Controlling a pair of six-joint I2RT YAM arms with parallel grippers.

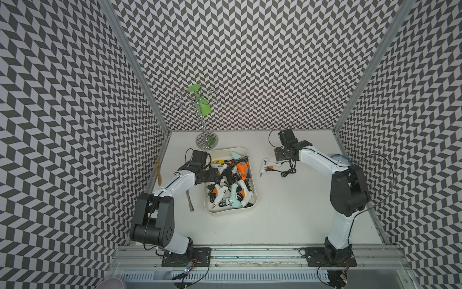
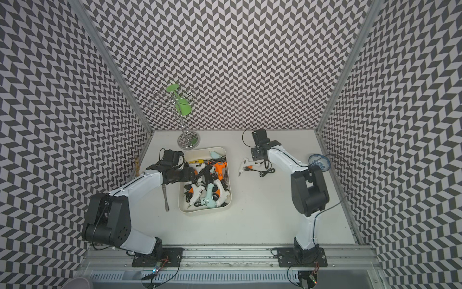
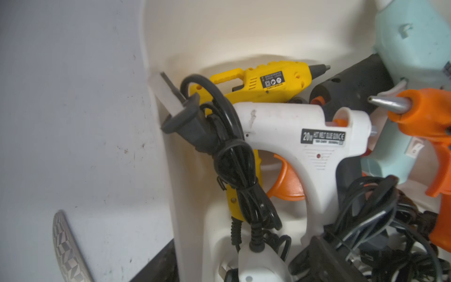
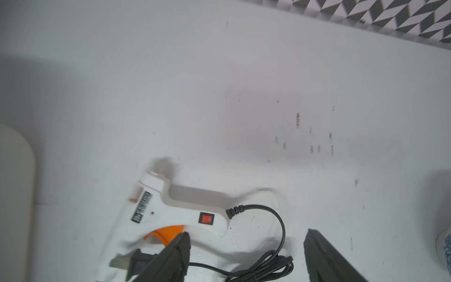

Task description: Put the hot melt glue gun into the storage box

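Note:
A white hot melt glue gun (image 4: 188, 213) with an orange trigger and a red switch lies on the table, right of the storage box. Its black cord (image 4: 265, 265) is bundled beside it. The cream storage box (image 1: 255, 202) holds several glue guns, among them a white one (image 3: 286, 124), a yellow one (image 3: 277, 82) and an orange one (image 1: 243, 170). My right gripper stands open above the table by the loose glue gun, with nothing in its grasp. Over the box's left side, my left gripper is open above the white gun and its cord.
A chrome stand with a green cup (image 1: 204, 107) rises behind the box. Left of the box lies a patterned metal handle (image 3: 70, 246). A blue-patterned bowl (image 2: 319, 162) sits at the right edge, partly behind the right arm. Bare table lies in front of the loose gun.

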